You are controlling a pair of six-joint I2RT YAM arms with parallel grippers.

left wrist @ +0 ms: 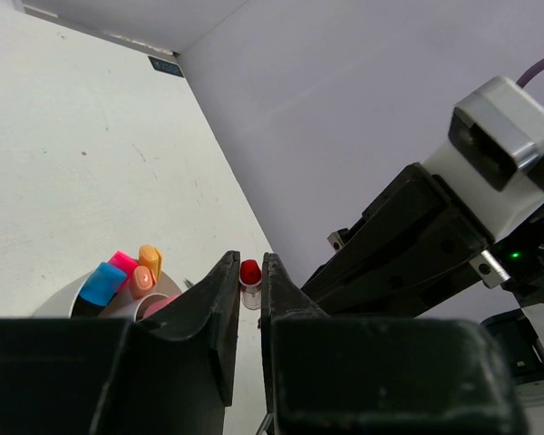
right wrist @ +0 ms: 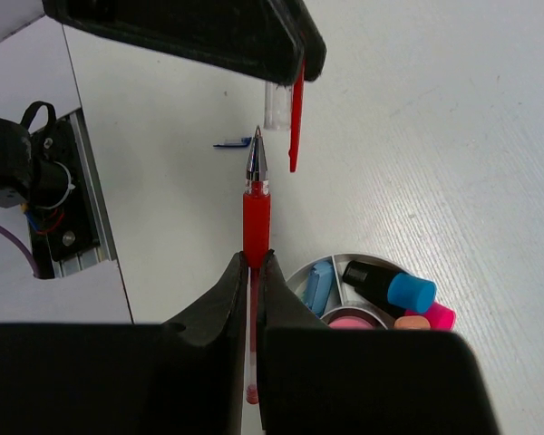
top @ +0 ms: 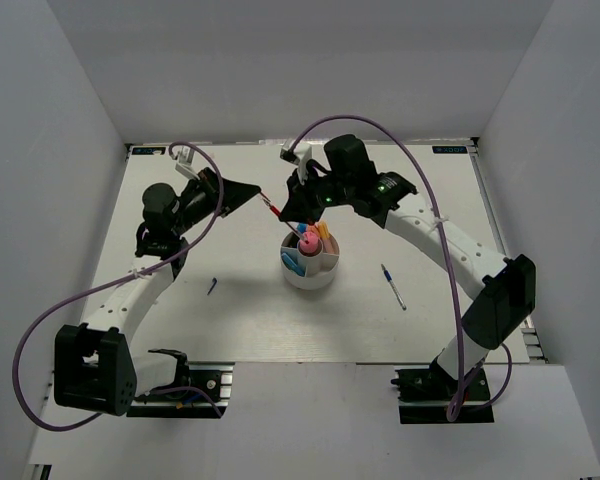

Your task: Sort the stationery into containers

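In the top view both grippers meet above the round divided organizer (top: 310, 275). My left gripper (top: 256, 191) is shut on a red pen cap (right wrist: 296, 118) with a clear part. My right gripper (top: 292, 212) is shut on a red gel pen (right wrist: 257, 217), its bare metal tip pointing at the cap, close to it in the right wrist view. The organizer holds blue, pink, orange and black items, partly hidden by my right gripper.
A small blue item (top: 212, 286) lies on the left of the white table (top: 250, 320). An uncapped blue pen (top: 393, 287) lies on the right. The front middle is clear.
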